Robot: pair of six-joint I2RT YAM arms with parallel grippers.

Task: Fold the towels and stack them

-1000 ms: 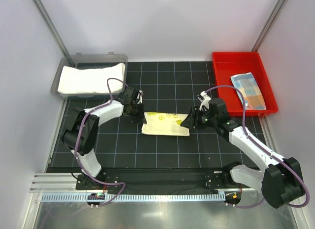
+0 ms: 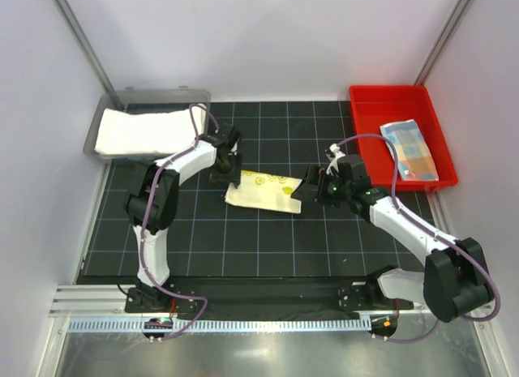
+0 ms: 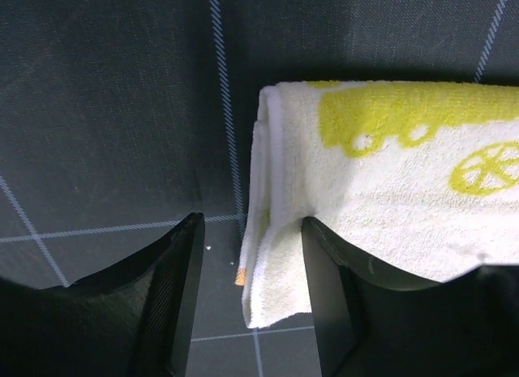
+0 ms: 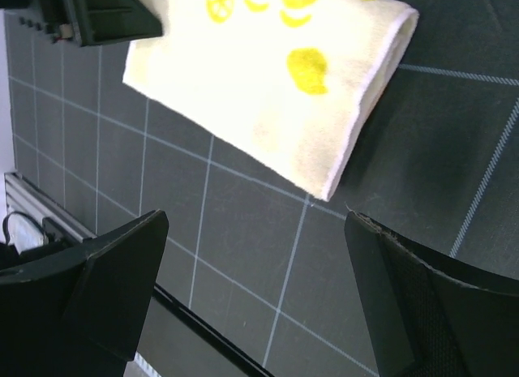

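Note:
A white towel with yellow prints (image 2: 263,191) lies folded into a narrow rectangle on the dark gridded mat, slightly slanted. In the left wrist view its layered short end (image 3: 276,199) shows, with a small orange tag. My left gripper is open at that end, one finger over the towel and the other over bare mat. Near the towel's right end my right gripper stands open with nothing between its fingers; in the right wrist view the towel (image 4: 276,77) lies beyond the fingertips.
A red bin (image 2: 373,117) at the back right holds a folded blue and orange cloth (image 2: 409,150). At the back left, a clear grey bin (image 2: 150,96) holds white towels (image 2: 146,134). The mat (image 2: 243,251) is bare in front of the towel.
The towel swung slightly askew, its left end going back, ending further left and back. My left gripper moved back with that end; my right gripper shifted slightly.

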